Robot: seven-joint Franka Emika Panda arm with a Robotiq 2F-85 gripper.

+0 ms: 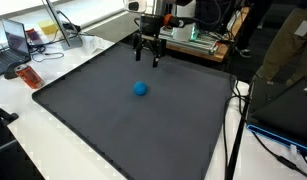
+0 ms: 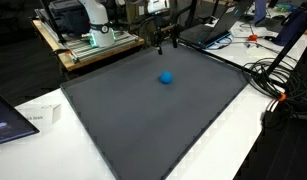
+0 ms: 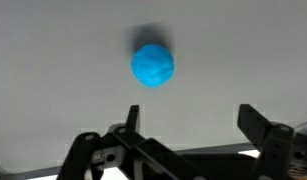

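Note:
A small round blue object rests on the dark grey board, nearer its far side. From the opposite side, the same blue object lies on bare board with nothing against it. My gripper is over the far edge of the board, behind and above the blue object. Looking down, the wrist view has the blue object ahead of the wide-spread fingers, apart from them. My gripper is open, with only bare surface between its fingertips.
An orange can and a laptop stand beyond the board's left edge. A black cable runs along the right edge. Around the blue object the board is clear.

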